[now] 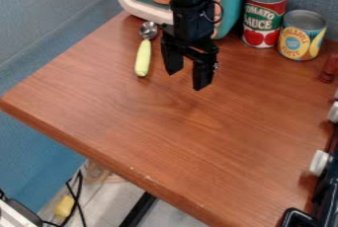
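The black gripper [188,67] hangs above the wooden table [158,142] near the back middle, open, with nothing visible between its two fingers. To its left lies a scoop with a pale yellow-green handle and a metal head [144,55], apart from the fingers.
A teal and white appliance [231,4] stands at the back, beside a tomato can [263,24] and a yellow-labelled can [301,37]. A small red object [329,70] and black equipment [317,206] sit at the right edge. The table's middle and front are clear.
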